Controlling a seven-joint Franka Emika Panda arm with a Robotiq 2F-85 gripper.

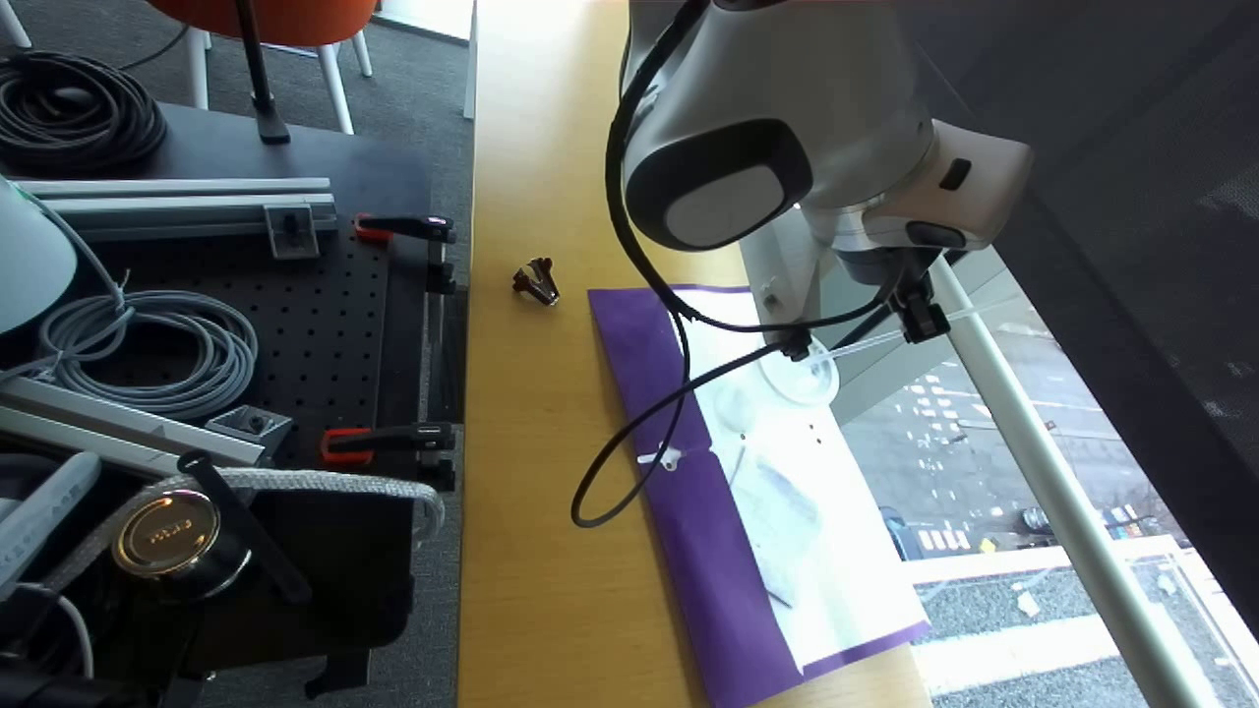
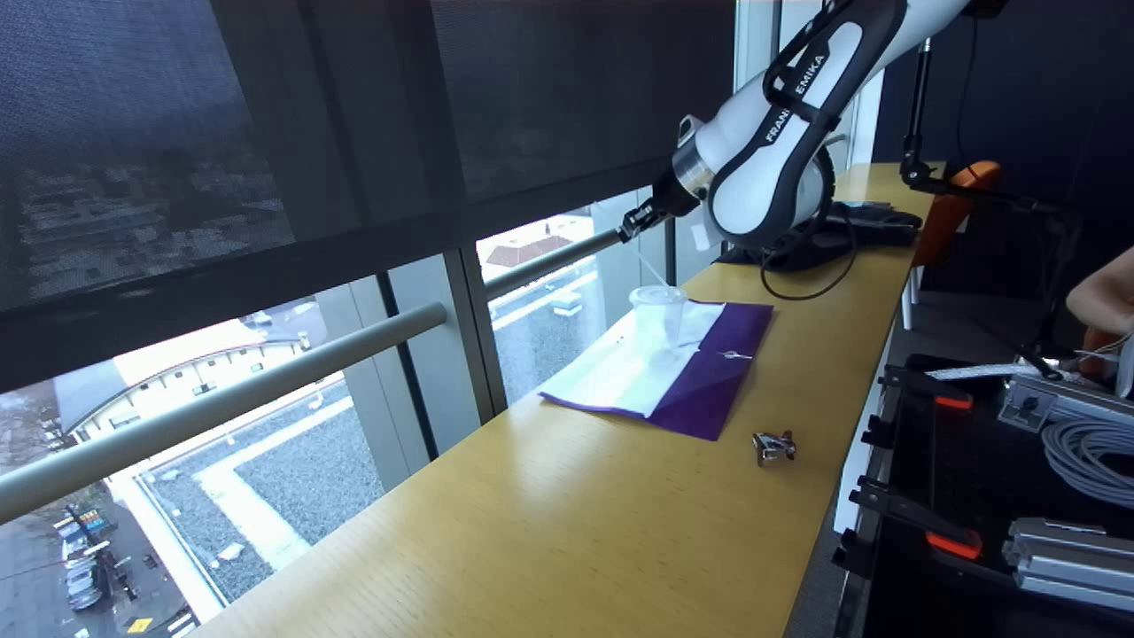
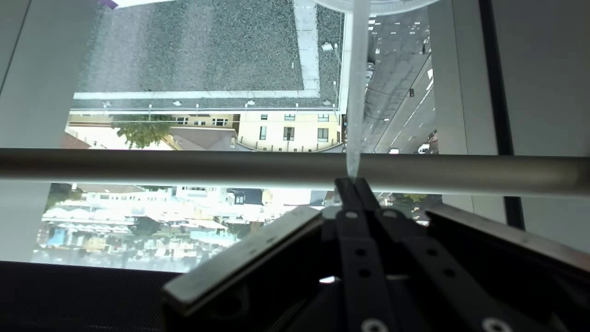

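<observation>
My gripper is shut, with the clear straw running to its fingertips and appearing pinched narrow between them. A clear plastic cup stands upright on the purple and white sheet, close to the window. From the cup the straw slants up to my gripper, which hangs above and to the window side of it. In exterior view 1, the straw also shows beyond the black fingertips. Only the cup's rim appears at the top of the wrist view.
The purple and white sheet carries a small white key-like piece. A metal staple remover lies nearer the table's open edge. A grey rail crosses the window beside the gripper. The near tabletop is bare.
</observation>
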